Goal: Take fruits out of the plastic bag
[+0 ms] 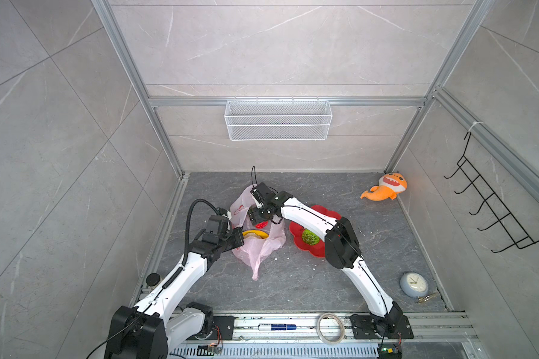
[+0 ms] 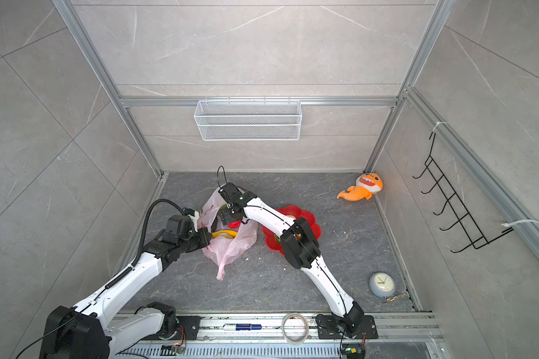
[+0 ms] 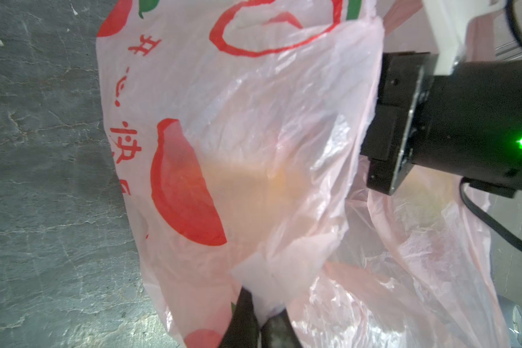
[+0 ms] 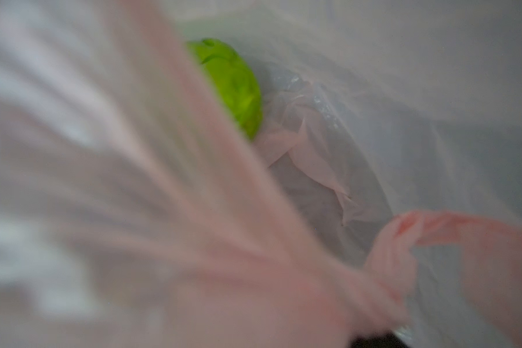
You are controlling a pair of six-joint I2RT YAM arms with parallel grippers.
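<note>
The pink-white plastic bag [image 1: 259, 254] lies gaping on the table. Inside it a yellow banana-like fruit [image 1: 255, 234] and a red fruit [image 1: 261, 225] show, and the right wrist view shows a bumpy green fruit [image 4: 232, 87]. At the bag's left side, my left gripper is shut on the bag's film. My right gripper [image 1: 257, 216] reaches into the bag mouth, over the red fruit. Film covers most of the right wrist view, leaving only a dark sliver of that gripper, so how far its fingers stand apart and anything between them are hidden.
Right of the bag, partly under my right arm, sits a red flower-shaped bowl [image 1: 297, 233] with a green fruit [image 1: 310, 237] in it. An orange shark toy [image 1: 384, 186] and a clock [image 1: 413, 284] stand far right. The front middle of the table is clear.
</note>
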